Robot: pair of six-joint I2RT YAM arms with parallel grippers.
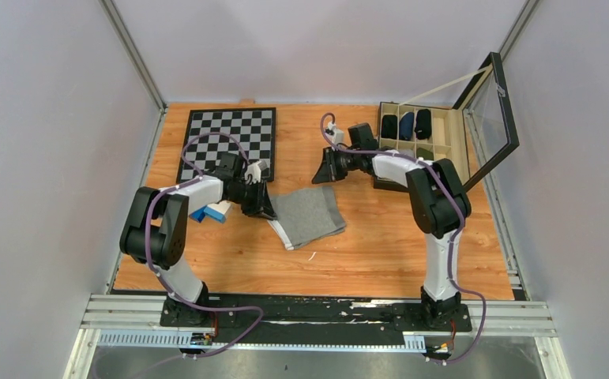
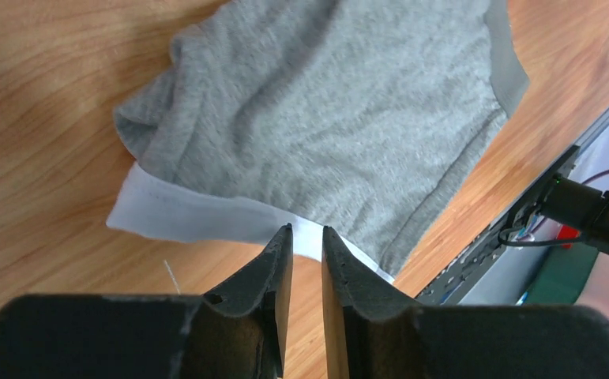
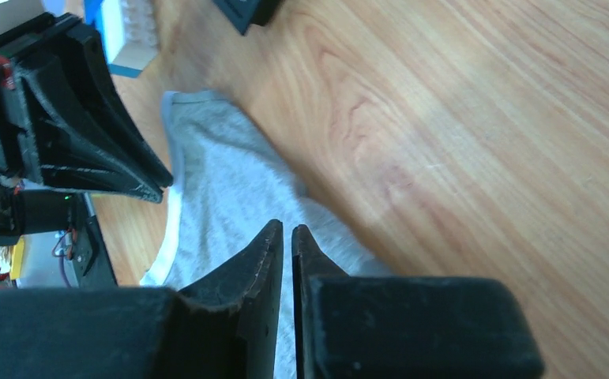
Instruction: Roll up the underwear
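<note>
The grey underwear (image 1: 309, 217) lies folded flat on the wooden table, its white waistband (image 2: 167, 205) along the lower-left edge, with creases and a bunched corner in the left wrist view. My left gripper (image 1: 266, 215) is at that band edge; its fingertips look close together, and whether fabric is between them is unclear. My right gripper (image 1: 321, 178) hangs just beyond the underwear's upper edge. Its fingers (image 3: 257, 276) are close together with a narrow gap, nothing visible held.
A chessboard (image 1: 206, 118) lies at back left, blue-and-white blocks (image 1: 216, 213) left of the underwear. An open compartment box (image 1: 441, 118) with dark rolled items stands at back right. The front table area is clear.
</note>
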